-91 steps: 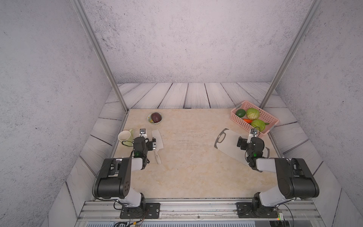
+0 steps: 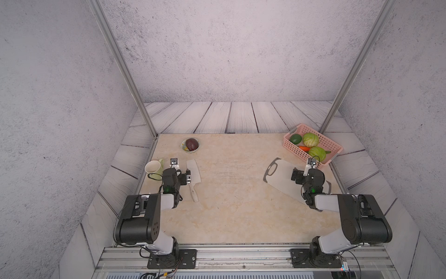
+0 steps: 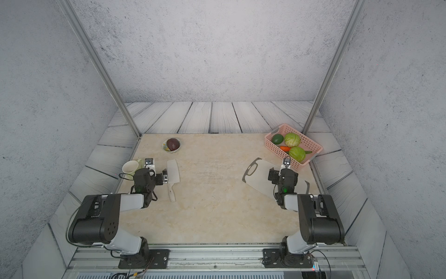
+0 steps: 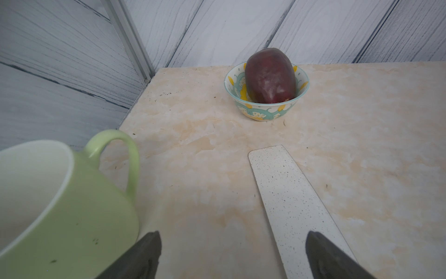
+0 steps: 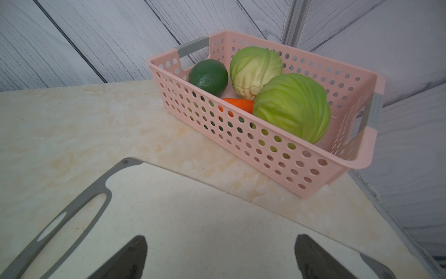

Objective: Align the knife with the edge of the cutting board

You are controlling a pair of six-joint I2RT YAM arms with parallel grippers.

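The pale knife [image 2: 194, 172] lies flat on the left of the table, its blade toward the back and its handle [image 2: 193, 193] toward the front. My left gripper is open just left of the knife, with the speckled blade [image 4: 297, 204] passing below its right finger. On the right, the white cutting board [image 5: 199, 218] lies at a slant, its grey handle loop [image 2: 270, 170] pointing to the back left. Above the board my right gripper stands open, nothing between its fingers; the arm hides part of the board in both top views.
Close to the left gripper stands a green mug [image 4: 102, 218]. A patterned bowl [image 4: 260, 111] holding a dark purple fruit [image 4: 270, 76] sits farther back. Behind the board is a pink basket [image 5: 264, 144] of vegetables. The middle of the table is clear.
My left gripper has shifted very slightly to the left. The right arm, the knife and the board have not visibly moved.
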